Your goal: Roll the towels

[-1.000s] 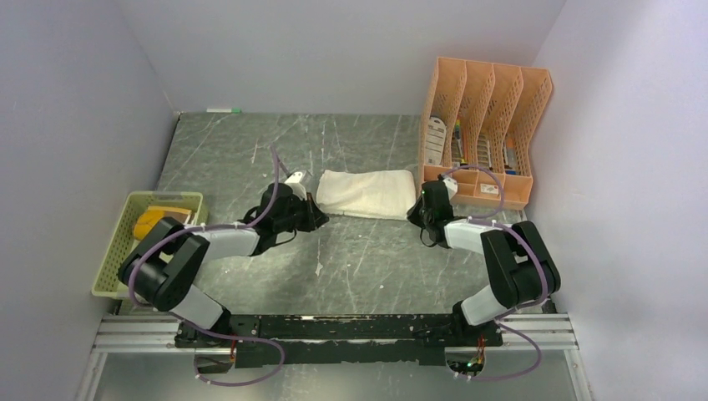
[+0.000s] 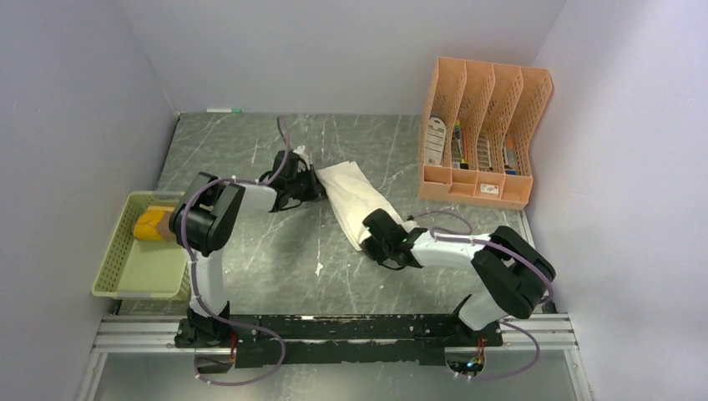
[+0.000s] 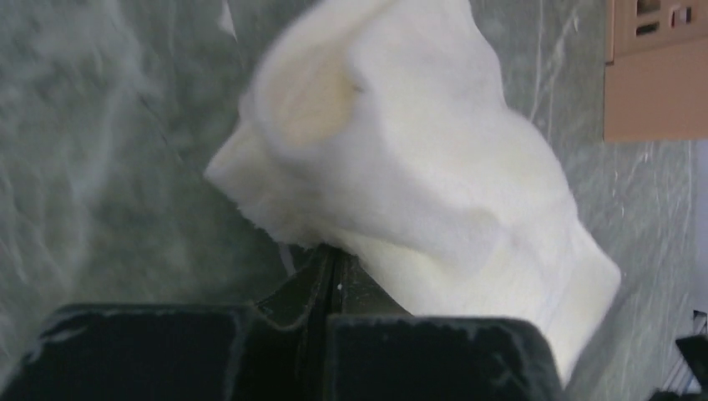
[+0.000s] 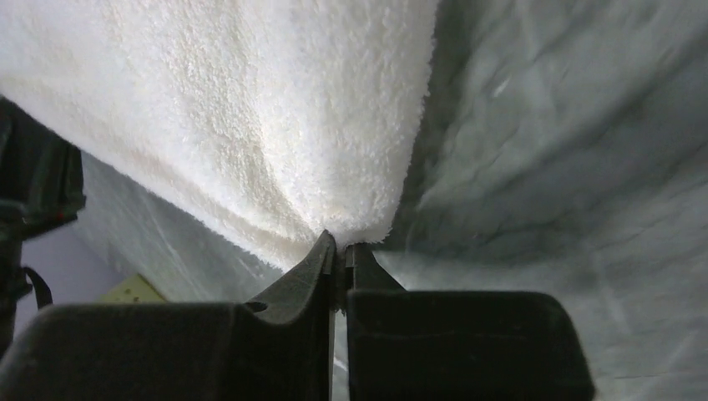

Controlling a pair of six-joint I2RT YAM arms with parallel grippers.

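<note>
A white folded towel [image 2: 354, 197] [image 3: 434, 167] [image 4: 275, 100] lies diagonally on the grey marble table, stretched between my grippers. My left gripper [image 2: 316, 182] is shut on the upper left end of the towel, whose cloth rises rumpled in front of the fingers. My right gripper [image 2: 371, 244] is shut on the lower end, with the towel's fuzzy edge pinched at its fingertips.
An orange organiser [image 2: 522, 150] with pens and other items stands at back right. A green basket [image 2: 113, 267] with a yellow item sits at left. The back left of the table has a white and green marker at its edge, and the front middle is clear.
The towel has turned from horizontal to diagonal: my left gripper moved up the table with its end, my right gripper moved down and left with the other.
</note>
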